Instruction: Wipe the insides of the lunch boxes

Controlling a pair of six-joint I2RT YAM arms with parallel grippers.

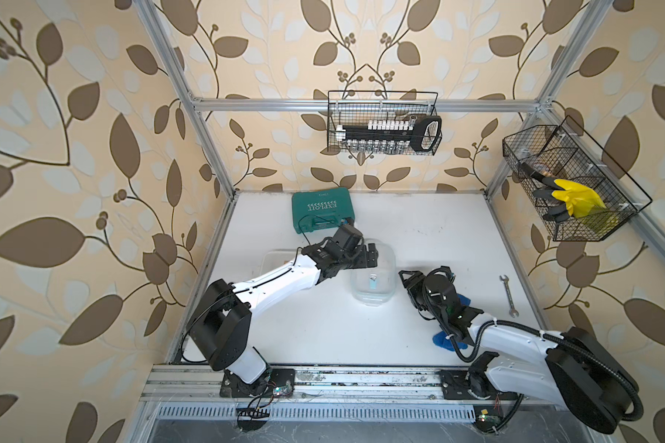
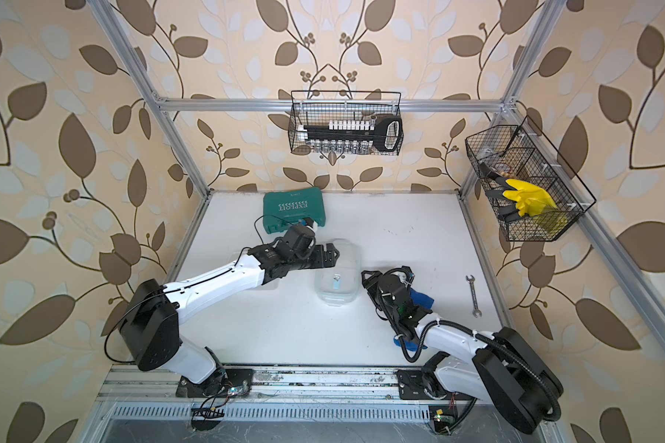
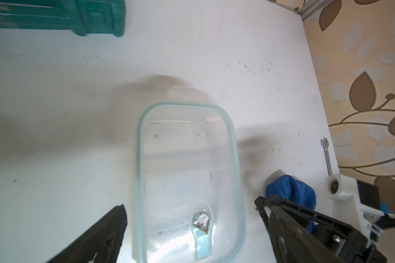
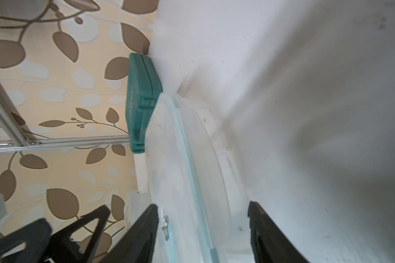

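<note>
A clear lunch box (image 3: 184, 184) with a pale blue rim stands on the white table, with a light blue clip on it. My left gripper is above it with its fingers spread wide and nothing between them. On the right side of the box is my right gripper, its fingers apart; the box's rim shows between them in the right wrist view, and whether they touch it I cannot tell. Another clear container (image 1: 273, 258) lies further left, partly hidden by my left arm. A blue cloth (image 3: 291, 188) lies on the table under the right arm.
A green case (image 1: 323, 209) lies at the back of the table. Near the right edge is a wrench (image 1: 509, 296). Wire baskets (image 1: 384, 122) hang on the frame above. Bare table shows at the back right and front centre.
</note>
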